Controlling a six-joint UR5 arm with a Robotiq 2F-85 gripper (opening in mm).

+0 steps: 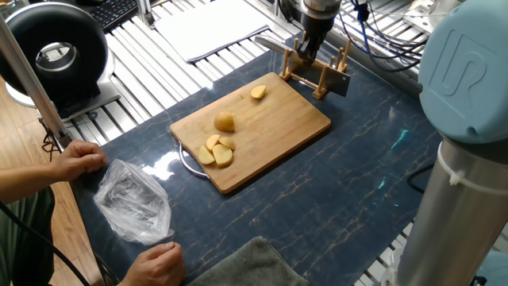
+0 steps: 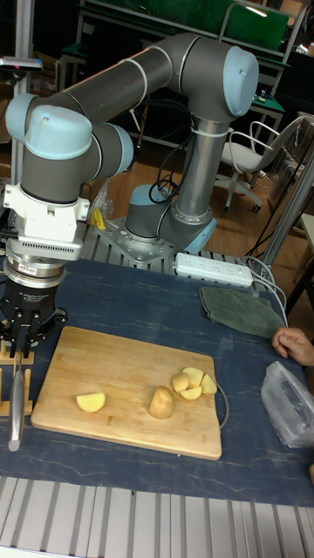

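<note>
A knife with a wide metal blade (image 1: 336, 82) and a silvery handle (image 2: 16, 423) rests across a wooden rack (image 1: 320, 93) beyond the cutting board. My gripper (image 1: 306, 57) points down at the middle of the knife, its fingertips at or just over it. Whether the fingers have closed on the knife is too small and dark to tell. On the wooden cutting board (image 1: 278, 131) lie a larger potato piece (image 1: 225, 121), a single wedge (image 1: 258, 92), and a cluster of several cut pieces (image 1: 222, 155) near the board's metal handle.
A person's hands (image 1: 79, 159) rest by a clear plastic bag (image 1: 133, 202) at the table's side. A grey cloth (image 1: 250, 266) lies along the near edge. A white power strip (image 2: 213, 269) sits behind the table. Dark tabletop (image 1: 349, 175) between board and arm base is clear.
</note>
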